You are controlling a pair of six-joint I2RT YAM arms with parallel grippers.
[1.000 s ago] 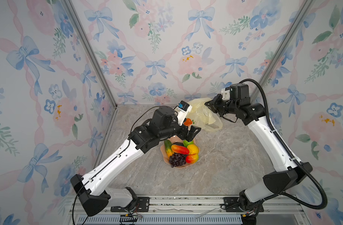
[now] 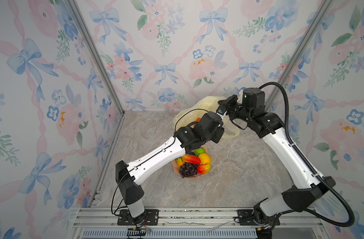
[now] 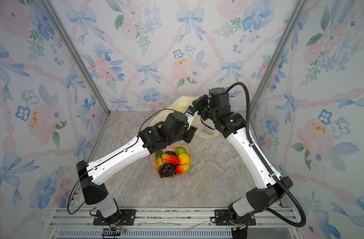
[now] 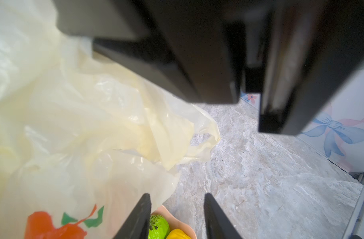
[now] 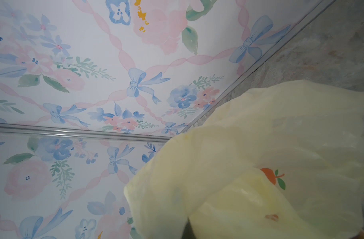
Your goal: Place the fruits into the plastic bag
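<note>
A pale yellow translucent plastic bag (image 5: 245, 139) with an orange fruit print hangs crumpled from my right gripper (image 2: 224, 106), which is shut on it; the pinch itself is mostly hidden behind the film. In the left wrist view the bag (image 4: 110, 119) fills the left side. My left gripper is open beside its edge, with the bowl's fruit and bare table visible between its fingers. In the pinkish bowl (image 3: 152, 162) lie dark grapes (image 2: 188, 170), a red-orange fruit (image 2: 191, 159), a yellow fruit (image 2: 205, 158), a red-yellow fruit (image 2: 203, 168) and a green one (image 2: 199, 151).
Both arms meet closely above the table; the right arm's dark body (image 4: 213, 59) looms over the left wrist view. The marbled tabletop (image 2: 253, 167) is clear right of the bowl. Patterned walls (image 2: 182, 59) enclose the area.
My left gripper has moved right, away from above the bowl and in beside the right gripper. The bag has shifted and spread out behind it. The right arm has barely moved.
</note>
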